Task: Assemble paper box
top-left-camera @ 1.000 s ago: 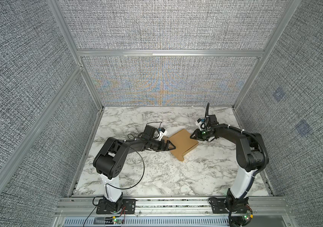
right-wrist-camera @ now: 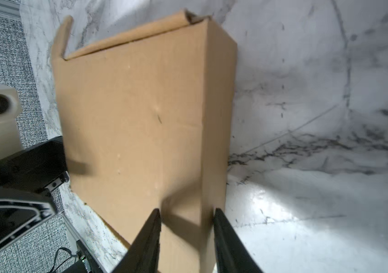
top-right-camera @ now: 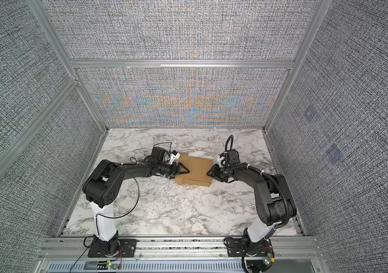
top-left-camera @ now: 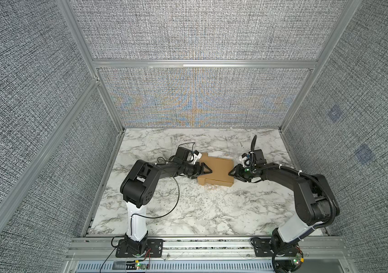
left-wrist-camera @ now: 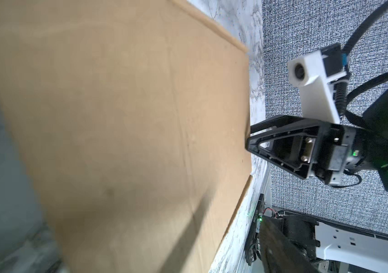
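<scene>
A brown cardboard box (top-left-camera: 221, 171) lies flat on the marble table between my grippers, with its folded top facing up and narrow flaps along its edges (right-wrist-camera: 130, 34). My left gripper (top-left-camera: 207, 168) reaches over its left part; in the left wrist view the cardboard fills most of the picture and the fingertips are unclear. My right gripper (top-right-camera: 210, 173) is at the box's right side, its fingertips (right-wrist-camera: 150, 232) low against the edge in the right wrist view, standing somewhat apart. I cannot tell whether either grips the cardboard.
Bare marble table (top-left-camera: 171, 223) surrounds the box in front and behind. Fabric-covered walls with metal framing enclose the sides and back. A loose black cable loops beside my left arm.
The box has turned from a slanted position to nearly square with the table and shifted slightly left. My right arm has moved toward the front; the left gripper has moved slightly back.
</scene>
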